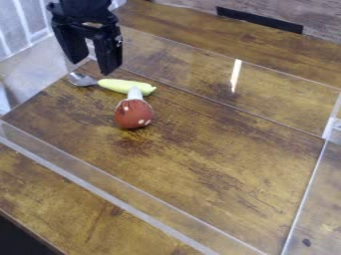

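Note:
The black gripper hangs at the upper left, its fingers pointing down and apart, with nothing seen between them. Below it on the wooden surface lie a metal utensil, perhaps a fork or spoon, and a yellow corn-like toy. A red-capped toy mushroom with white spots and a pale stem lies just in front of the yellow toy.
A low clear-walled enclosure surrounds the objects on the wooden table. Its middle and right are bare. A dark strip runs along the back.

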